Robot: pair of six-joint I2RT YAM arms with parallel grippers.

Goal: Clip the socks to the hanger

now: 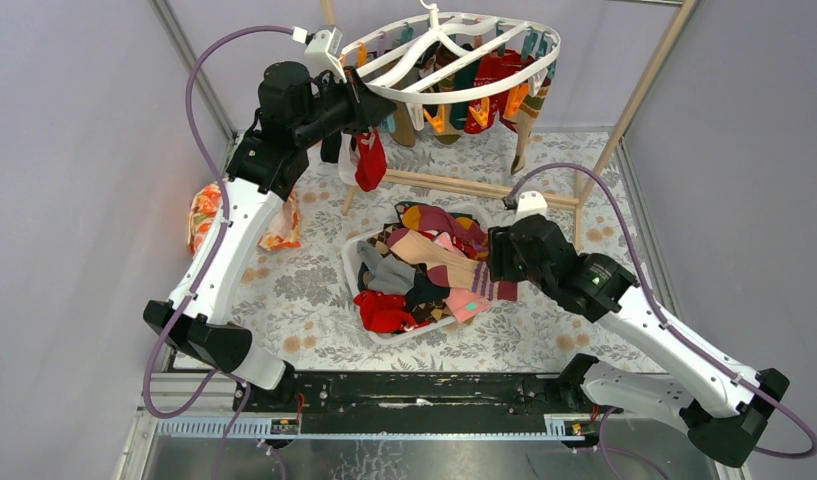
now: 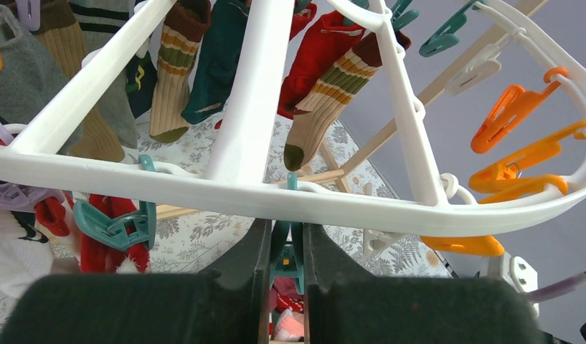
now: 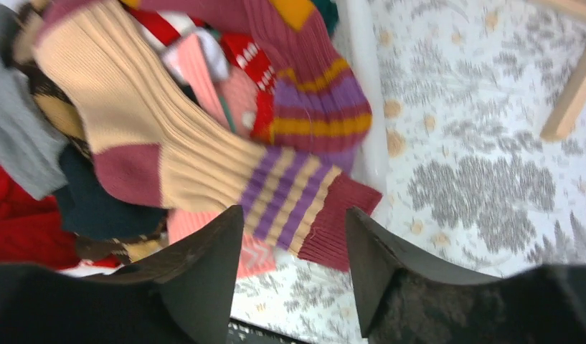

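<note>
My left gripper is shut on a teal clip (image 2: 288, 266) just below the white hanger's rim (image 2: 204, 198); socks such as the striped sock (image 2: 325, 97) hang from other clips. My right gripper stands open over the basket of socks (image 1: 349, 270). Beneath it a cream sock with maroon patches and purple stripes (image 3: 182, 165) lies stretched across the pile, between the fingertips in view and apparently not gripped.
Wooden stand bars (image 1: 464, 185) lie behind the basket. An orange patterned bundle (image 1: 202, 215) is at the left. Bare floral surface surrounds the basket on the right and front.
</note>
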